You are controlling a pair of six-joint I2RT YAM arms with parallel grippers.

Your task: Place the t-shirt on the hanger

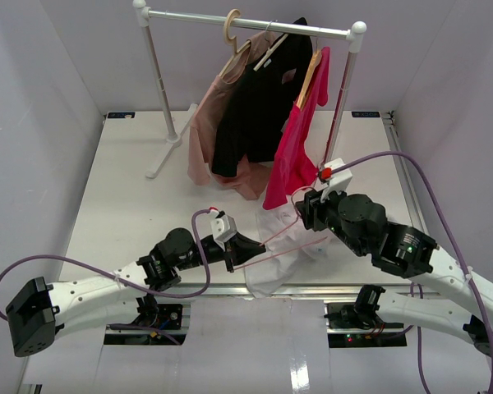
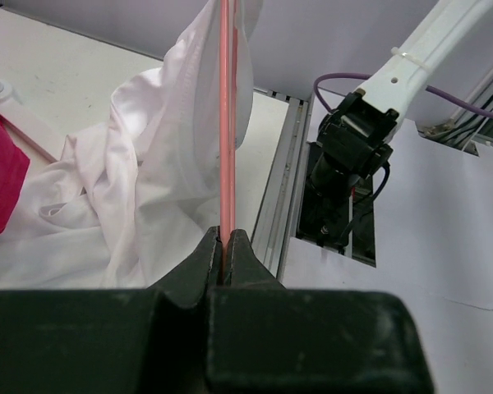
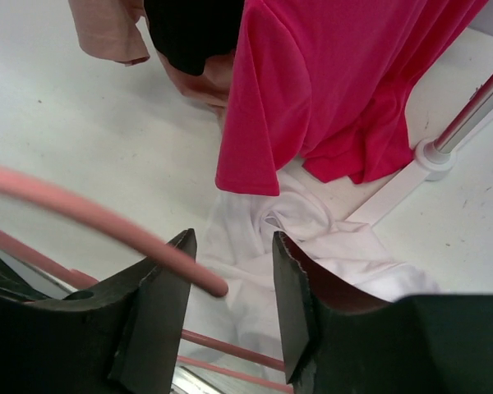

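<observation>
A thin pink hanger (image 1: 279, 234) is held between the arms. My left gripper (image 1: 238, 252) is shut on it, the bar running straight out from the fingertips in the left wrist view. My right gripper (image 1: 311, 212) is at the hanger's hook end; in the right wrist view its fingers stand apart around the pink bars (image 3: 232, 349), and I cannot tell whether it grips them. The white T-shirt (image 1: 267, 271) is partly raised, draped on the hanger's far end, the rest lying crumpled on the table beneath, reaching the front edge; in the left wrist view part of it (image 2: 181, 139) appears behind the hanger.
A white rack (image 1: 185, 20) holds pink, black and magenta garments (image 1: 296, 152), the magenta one hanging just behind my right gripper. Its foot (image 1: 160, 160) stands on the table. The table's left part (image 1: 123, 189) is clear.
</observation>
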